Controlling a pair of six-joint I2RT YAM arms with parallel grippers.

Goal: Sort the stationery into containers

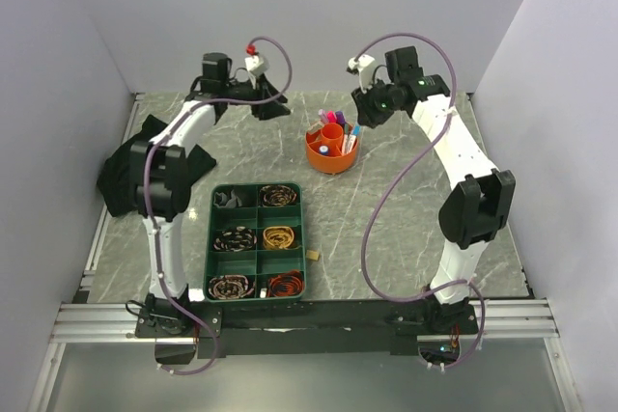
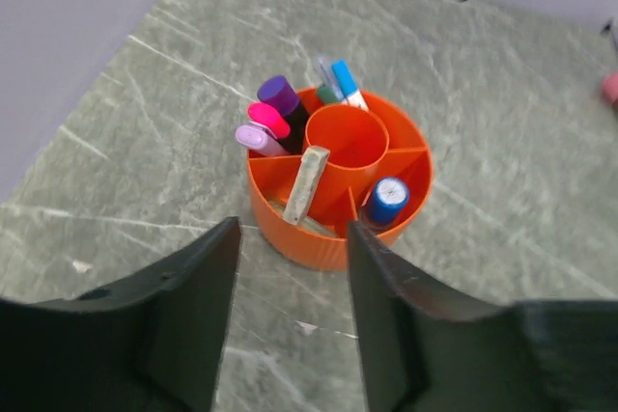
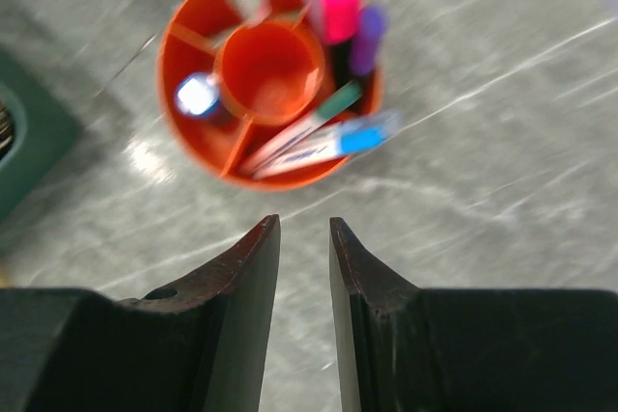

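Note:
An orange round organizer point(image 1: 329, 161) sits at the table's back middle, holding several pens and markers, a blue-capped item point(image 2: 386, 198) and a pale bar point(image 2: 307, 183) in its compartments around a central cup. My left gripper point(image 1: 272, 108) is above and left of it; in its wrist view the fingers point(image 2: 174, 325) stand apart with nothing between them. My right gripper point(image 1: 369, 115) is above and right of it, fingers point(image 3: 237, 306) slightly apart, nothing between them.
A green compartment tray point(image 1: 253, 267) with rolled items stands at front left. A black cloth point(image 1: 130, 171) lies at back left. A small tan block point(image 1: 312, 255) lies beside the tray. The right half of the table is mostly clear.

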